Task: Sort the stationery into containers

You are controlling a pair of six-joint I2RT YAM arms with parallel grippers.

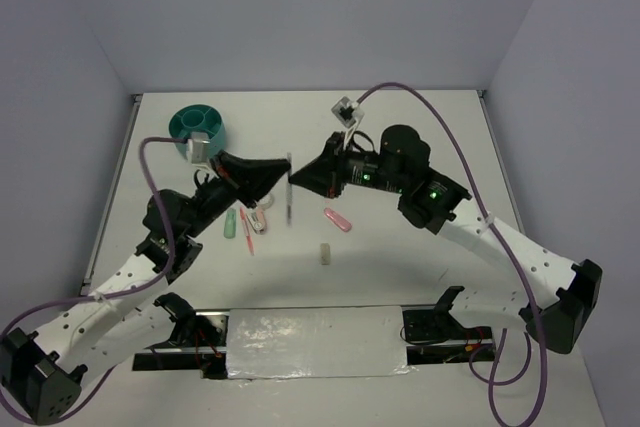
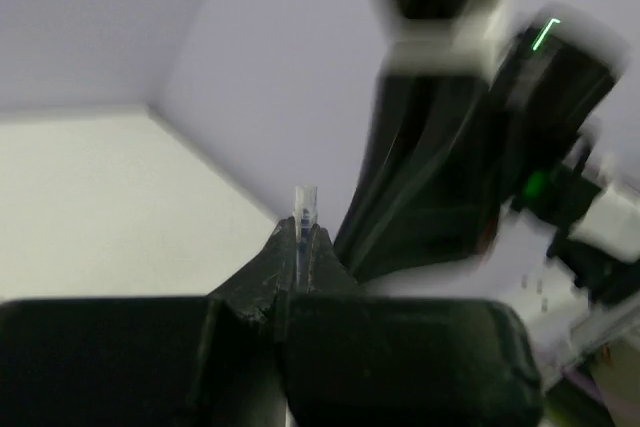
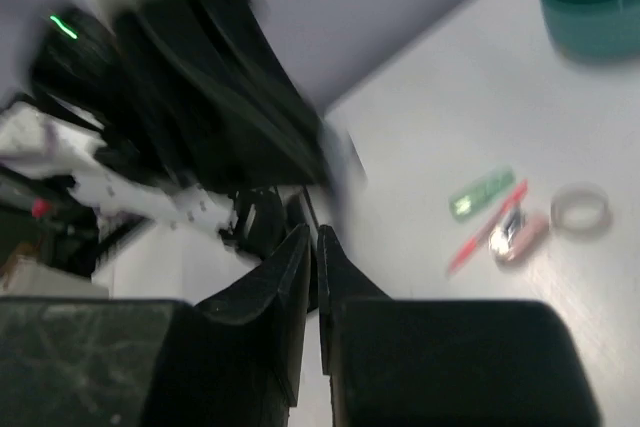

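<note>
A slim pale pen [image 1: 290, 207] stands out between the two arms in the top view. My left gripper [image 1: 283, 164] is shut on it, and in the left wrist view the pen's clear end [image 2: 306, 205] rises between the fingertips. From the other side, my right gripper [image 1: 296, 182] reaches to the pen's middle; whether it touches cannot be made out. In the right wrist view, only a narrow gap parts its fingers, with nothing seen in it, and the pen [image 3: 340, 177] is a blurred streak just past them. The teal divided container [image 1: 197, 124] sits at the back left.
Left of centre lie a green eraser [image 1: 230, 223], a red pen [image 1: 246, 232], a small pinkish item [image 1: 258, 221] and a tape ring [image 1: 265, 200]. A pink item [image 1: 338, 219] and a beige block [image 1: 325, 254] lie nearer the middle. The back right is clear.
</note>
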